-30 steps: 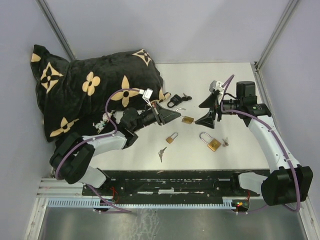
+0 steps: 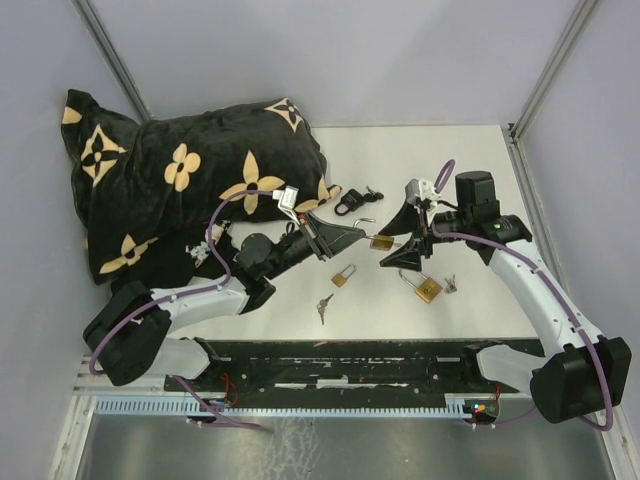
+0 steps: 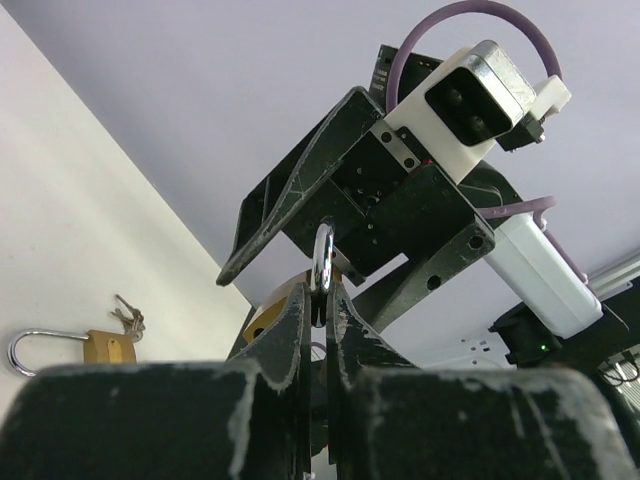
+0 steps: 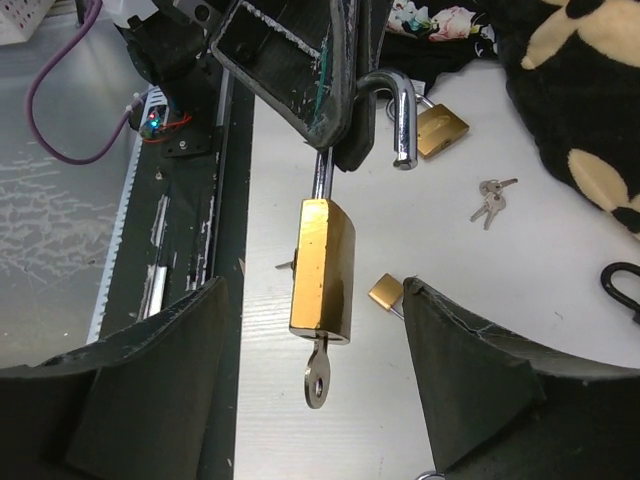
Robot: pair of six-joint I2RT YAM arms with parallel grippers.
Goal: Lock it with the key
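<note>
A brass padlock [image 4: 322, 265] hangs in the air between the two arms, its shackle [image 4: 400, 120] swung open. My left gripper is shut on that shackle. A key [image 4: 317, 378] sticks out of the padlock's end, pointing toward my right gripper. The right gripper's fingers [image 4: 150, 360] stand apart on either side of the padlock and key, touching neither in the right wrist view. From above, the padlock body [image 2: 382, 243] shows at the mouth of the right fingers.
On the white table lie a small padlock [image 2: 341, 277], loose keys [image 2: 323, 307], a larger brass padlock [image 2: 427, 288] and more keys [image 2: 450, 284]. A black padlock [image 2: 350, 201] lies farther back. A dark patterned cloth [image 2: 200, 180] covers the left.
My right gripper has moved left and its fingers now reach around the padlock's end. The left arm shifted slightly earlier and now holds nearly still with the padlock.
</note>
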